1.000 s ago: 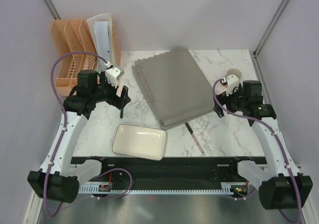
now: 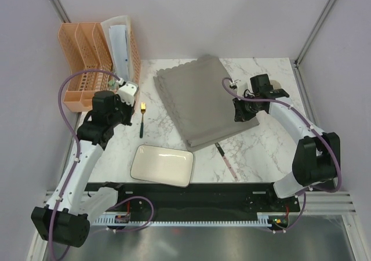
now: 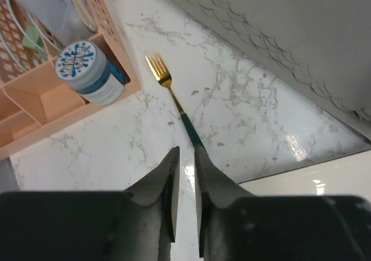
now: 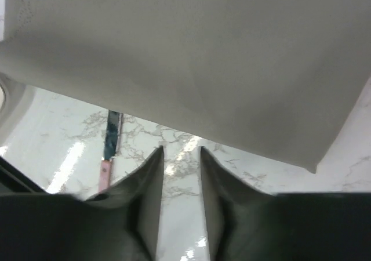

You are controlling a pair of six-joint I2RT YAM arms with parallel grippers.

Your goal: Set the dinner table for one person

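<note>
A grey placemat (image 2: 200, 101) with one scalloped side covers the middle of the table. The gold fork (image 2: 142, 109) with a dark green handle lies between the rack and the mat. Below the mat's front edge lies a knife (image 2: 226, 161) with a pink handle. The cream rectangular plate (image 2: 162, 165) lies near the front edge. My left gripper is slightly open and empty; the fork's handle end shows just beyond its fingertips. My right gripper stands a little open above the mat's front right part, nothing between its fingers.
An orange dish rack (image 2: 87, 58) at the back left holds pale sheets and, in its front, a white-and-blue jar (image 3: 90, 72). A beige round item (image 2: 275, 84) sits at the back right, partly behind the right arm. The right front of the table is clear.
The right gripper has moved left, from the mat's right edge to over the mat. The left one has shifted left, away from the mat, with the fork now uncovered. Both grippers have narrowed.
</note>
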